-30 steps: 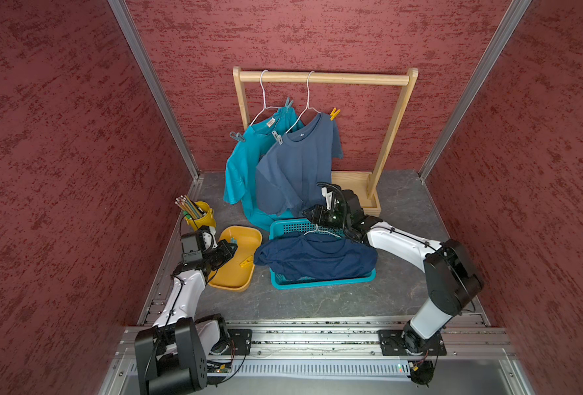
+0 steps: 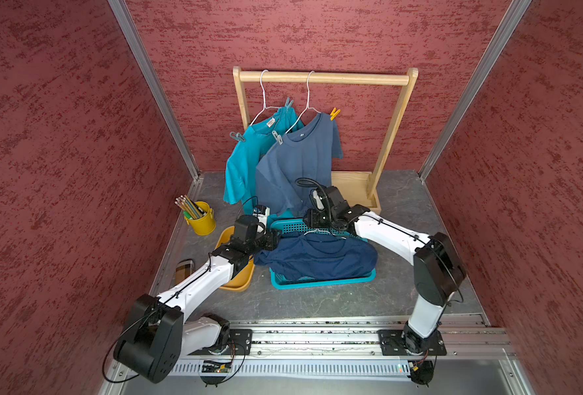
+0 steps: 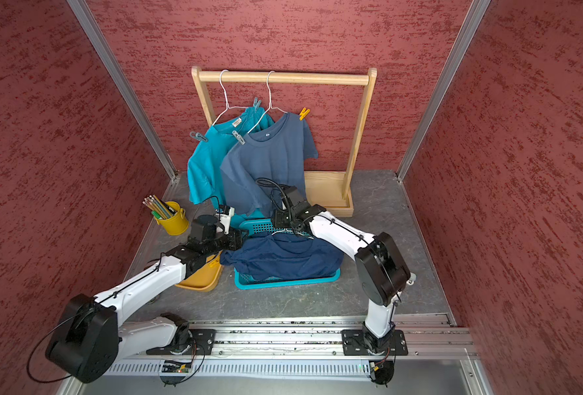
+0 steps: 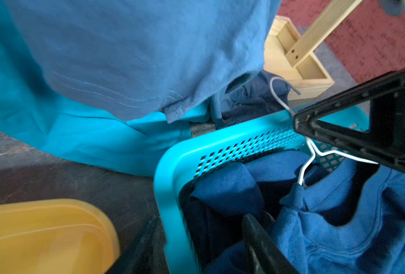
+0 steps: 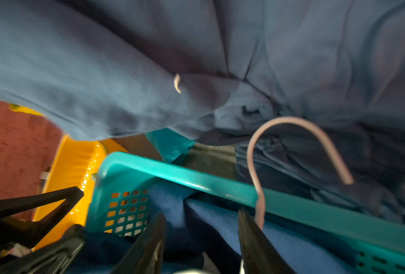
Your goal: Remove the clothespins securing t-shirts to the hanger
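On the rack hang a teal T-shirt [image 2: 244,164] and a grey-blue T-shirt [image 2: 304,154]. Grey pins grip the teal shirt's left shoulder [image 2: 237,137] and right shoulder [image 2: 289,103]. A grey pin [image 2: 277,138] and a yellow pin [image 2: 335,113] are on the grey-blue one. A navy T-shirt [image 2: 317,256] with its white hanger [image 4: 313,148] lies across the turquoise basket [image 2: 324,284]. My left gripper stands open above the basket's left end, nothing between its fingers. Open as well, my right gripper is at the basket's back rim, one finger close to the hanger's hook [image 5: 255,169].
The orange tray [image 2: 242,281] left of the basket is partly covered by my left arm. Behind it stands a yellow pencil bucket [image 2: 203,223]. The rack's wooden base [image 2: 354,187] is behind the basket. Bare table lies to the right.
My left gripper has left the orange tray, where a blue pin came to lie, and swung right to the basket. My right gripper has shifted slightly left.
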